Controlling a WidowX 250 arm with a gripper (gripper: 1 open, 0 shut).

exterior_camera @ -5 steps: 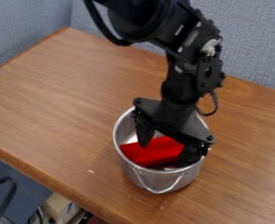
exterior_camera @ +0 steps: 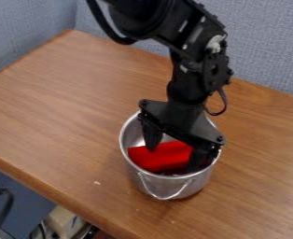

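A silver metal pail (exterior_camera: pixel 165 184) with a wire handle stands on the wooden table. Inside it lies a red object (exterior_camera: pixel 154 155), partly hidden by the black gripper (exterior_camera: pixel 176 146). My gripper reaches down into the pail from above, its fingers spread apart, one at the back left near the red object and the other at the right side inside the pail.
The wooden table (exterior_camera: pixel 56 103) is clear to the left and right of the pail. Grey walls border it behind. At the lower left, past the table's edge, are a dark blue surface and black cables (exterior_camera: pixel 2 207).
The gripper has shifted slightly left and up within the pail. The red object's visible part looks slightly changed; the pail stays about where it was.
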